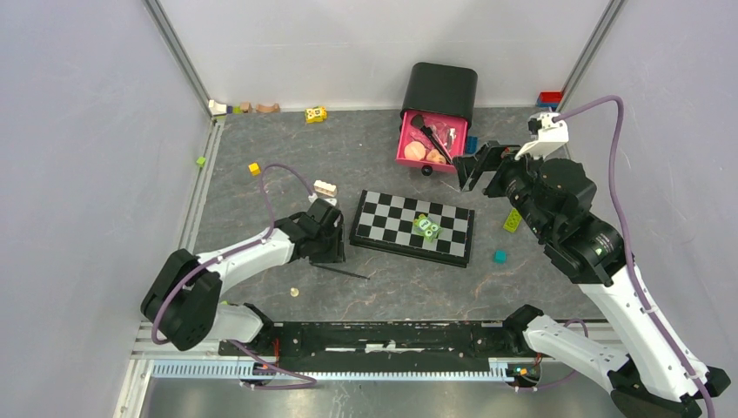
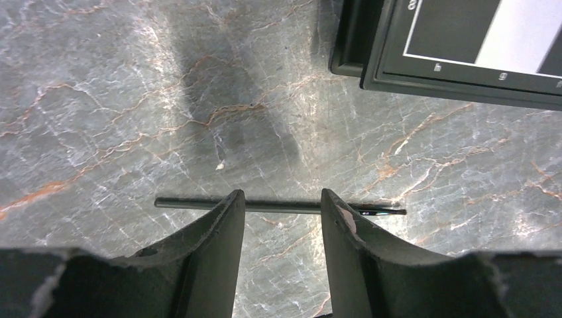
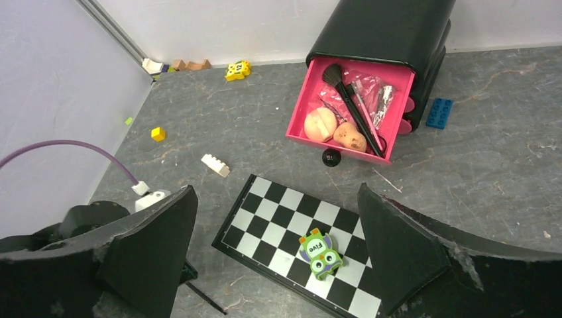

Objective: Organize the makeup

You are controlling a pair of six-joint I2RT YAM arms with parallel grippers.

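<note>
A thin black makeup brush (image 2: 278, 207) runs crosswise under my left gripper, whose fingers are apart. The brush extends past both fingers, and the left wrist view shows no grip on it. From above, its thin end (image 1: 352, 274) pokes out beside the left gripper (image 1: 332, 259). My right gripper is open and empty, raised at the right. Beyond it, the pink drawer (image 3: 299, 126) of a black box (image 3: 384, 30) stands pulled out. Inside are a large brush (image 3: 351, 99), two sponges (image 3: 321, 124) and a clear packet.
A checkered board (image 1: 374, 233) bearing a green owl toy (image 1: 426, 228) sits mid-table, just right of the left gripper. Toy bricks lie scattered: white (image 1: 325, 187), yellow (image 1: 254, 168), blue (image 1: 499, 256), yellow-green (image 1: 513, 219). The front left tabletop is mostly bare.
</note>
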